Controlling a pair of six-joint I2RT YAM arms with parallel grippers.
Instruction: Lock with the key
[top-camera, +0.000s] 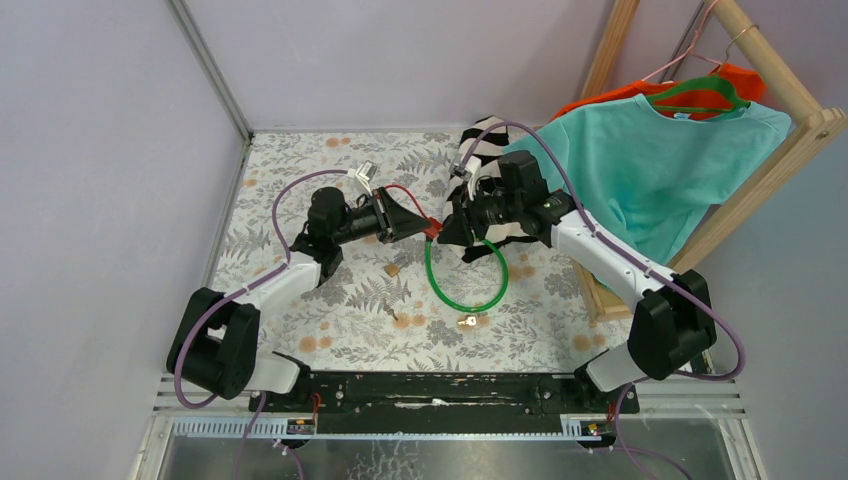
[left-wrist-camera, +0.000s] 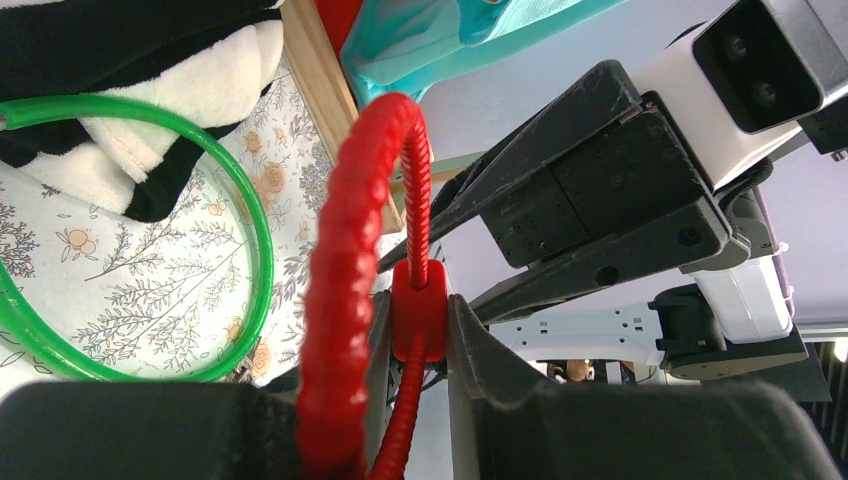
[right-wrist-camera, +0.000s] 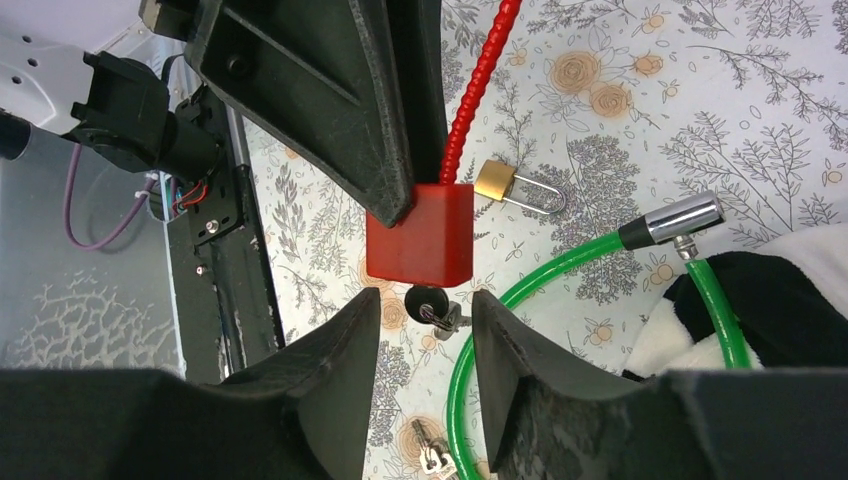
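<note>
My left gripper is shut on the red lock body with its red cable looping up. At the underside of the red body, a black cylinder with a small metal key shows in the right wrist view. My right gripper is just below the red body, its fingertips apart on either side of the cylinder and key; whether they touch the key is unclear. A brass padlock and loose keys lie on the patterned table.
A green hose lock lies looped beneath the grippers. A black-and-white plush cloth lies behind. A wooden rack with hanging shirts stands at the right. The table's left part is clear.
</note>
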